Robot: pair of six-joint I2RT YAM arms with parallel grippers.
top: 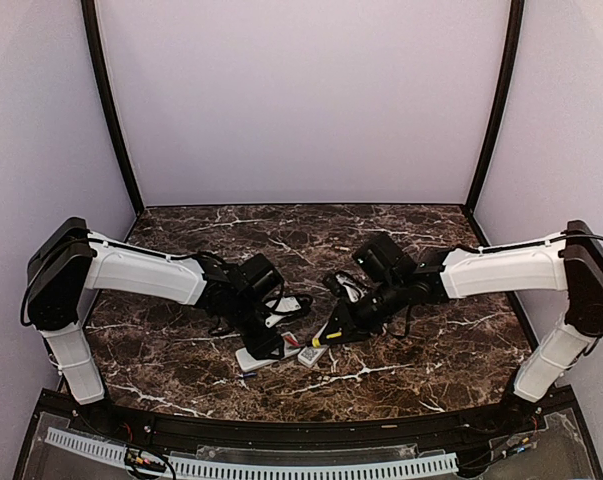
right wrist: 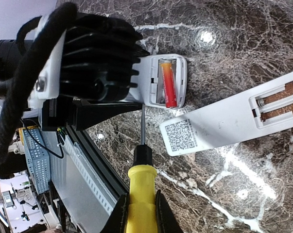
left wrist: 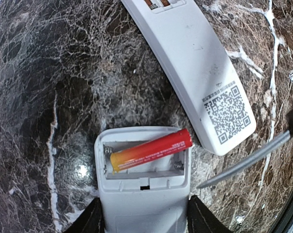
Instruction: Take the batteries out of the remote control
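Observation:
A white remote control point(left wrist: 145, 182) lies back up with its battery compartment uncovered. One red-and-orange battery point(left wrist: 153, 149) sits slanted in it, its red end raised over the compartment's side rim. My left gripper has its fingers against both sides of the remote's body, below the compartment. My right gripper is shut on the yellow handle of a screwdriver point(right wrist: 142, 179). In the left wrist view, the metal shaft's tip stands just beside the remote's right edge, near the compartment. The remote's far end sticks out past the left gripper.
A second white remote point(right wrist: 219, 121), with a QR code and an uncovered, empty-looking compartment, lies close beside the first. A small blue object point(top: 249, 376) rests in front of the held remote. Elsewhere the dark marble table point(top: 181, 375) is mostly clear.

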